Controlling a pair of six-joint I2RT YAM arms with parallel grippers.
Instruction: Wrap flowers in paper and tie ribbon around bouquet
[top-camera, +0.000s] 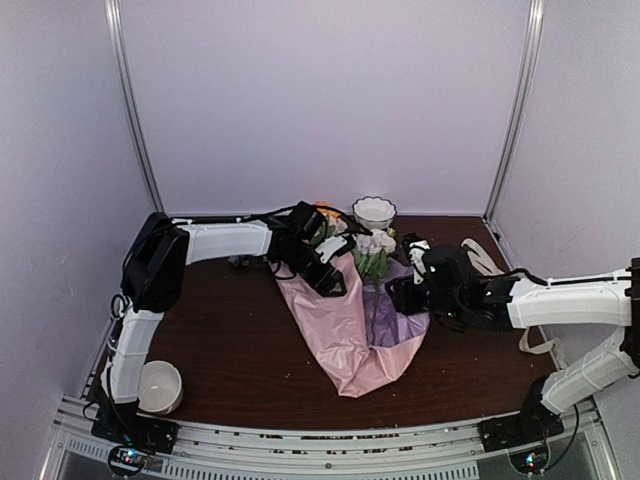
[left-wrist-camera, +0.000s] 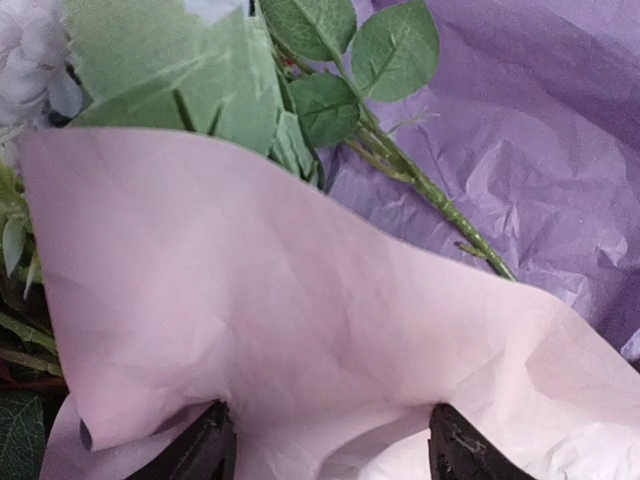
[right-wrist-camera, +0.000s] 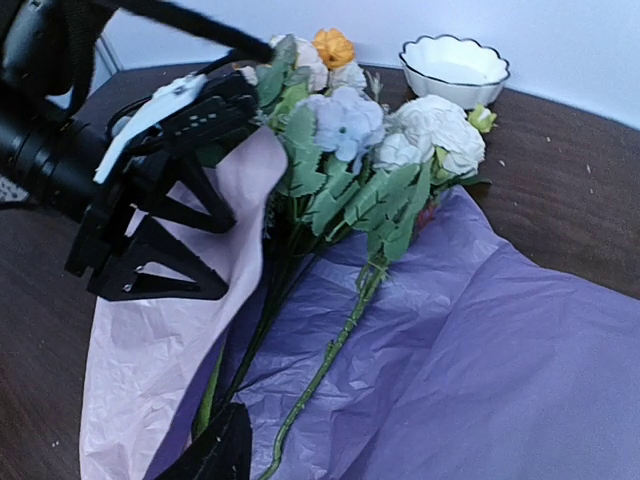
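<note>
Fake flowers (right-wrist-camera: 350, 125), white, lilac and orange, lie with their green stems (right-wrist-camera: 318, 378) on wrapping paper that is pink (top-camera: 345, 355) outside and purple (right-wrist-camera: 480, 330) inside. The purple side spreads open on the right; a pink flap stands up at the left. My left gripper has its fingers apart at that flap's edge, and in the left wrist view the pink sheet (left-wrist-camera: 300, 300) lies across both fingertips (left-wrist-camera: 205, 445). Over the right part of the paper, my right gripper (top-camera: 395, 290) is open; just one of its fingers (right-wrist-camera: 225, 450) shows in the right wrist view.
A scalloped white bowl (top-camera: 374, 211) stands behind the flowers, and a plain white bowl (top-camera: 160, 387) at the front left. A pale ribbon (top-camera: 480, 257) lies at the right edge. Bare table shows at the front left and front right.
</note>
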